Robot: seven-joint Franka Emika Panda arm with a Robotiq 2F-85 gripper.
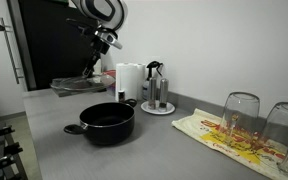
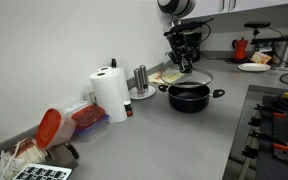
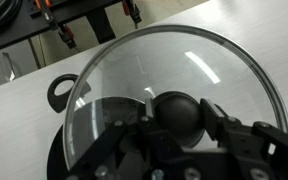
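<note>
A glass lid (image 3: 164, 85) with a dark round knob (image 3: 178, 118) hangs from my gripper, which is shut on the knob. In exterior view 1 the lid (image 1: 82, 84) is in the air, left of and above the black pot (image 1: 106, 124). The pot stands open on the table with its two handles out to the sides. Exterior view 2 shows the lid (image 2: 189, 77) above the same pot (image 2: 189, 98). Through the glass in the wrist view, part of the pot (image 3: 114, 112) appears toward the lower left, off-centre from the lid.
A paper towel roll (image 2: 108, 95) and tall grinders (image 1: 164, 95) on a plate stand behind the pot. Two upturned glass jars (image 1: 240, 112) rest on a patterned cloth (image 1: 199, 125) at the right. The table's front middle is clear.
</note>
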